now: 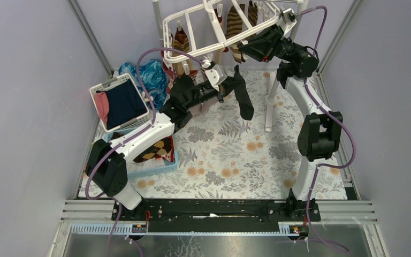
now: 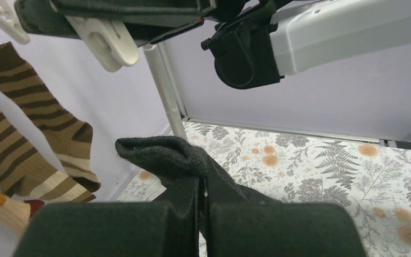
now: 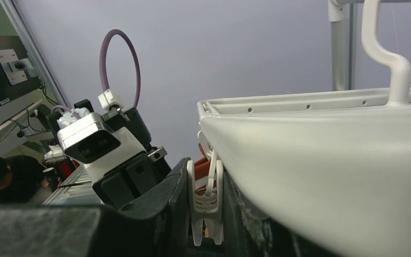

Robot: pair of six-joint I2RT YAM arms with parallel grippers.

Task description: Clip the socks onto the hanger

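Observation:
From my left gripper (image 1: pixel 237 82) hangs a dark grey sock (image 1: pixel 244 105); the fingers are shut on the fabric. In the left wrist view, the sock's folded top (image 2: pixel 163 151) sticks out past the fingertips, below and apart from a white clip (image 2: pixel 107 45). That clip sits between the fingers of my right gripper, shut on it at the front right of the white hanger (image 1: pixel 222 42). No cloth shows in this clip. Brown striped socks (image 2: pixel 29 101) hang from other clips nearby.
On the left stand a white basket (image 1: pixel 97 88) with dark and pink cloth and a light blue basket (image 1: pixel 158 168) with patterned socks. Blue plastic (image 1: pixel 151 77) lies behind them. The flowered table (image 1: pixel 230 160) is clear in the middle and front.

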